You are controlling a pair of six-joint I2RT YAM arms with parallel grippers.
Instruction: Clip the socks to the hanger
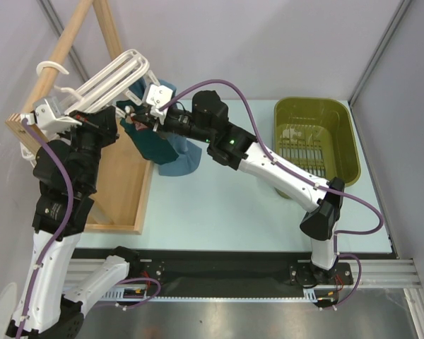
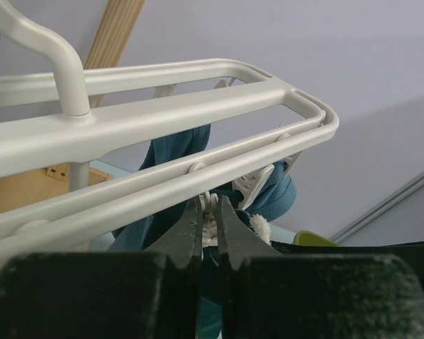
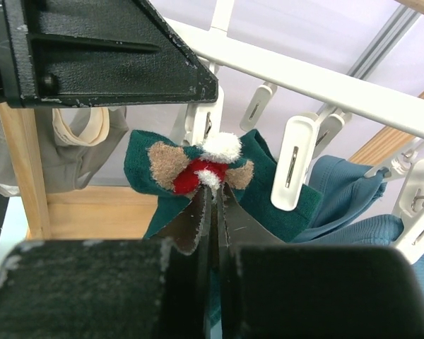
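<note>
The white hanger (image 1: 109, 81) (image 2: 162, 113) hangs on the wooden rack, blue and teal socks below it. My left gripper (image 1: 113, 113) reaches to a white clip under the front rail; its fingertips are close on the clip, and their grip is unclear. My right gripper is shut at the teal sock (image 3: 145, 162), pinching its edge by the red, white and tan decoration. The sock's top meets a clip (image 3: 203, 123) beside the left gripper's black finger. Blue socks (image 3: 346, 187) hang at other clips.
A green bin (image 1: 318, 127) stands at the right of the table. The wooden rack base (image 1: 141, 222) lies at the left. The table's middle is clear below the arms.
</note>
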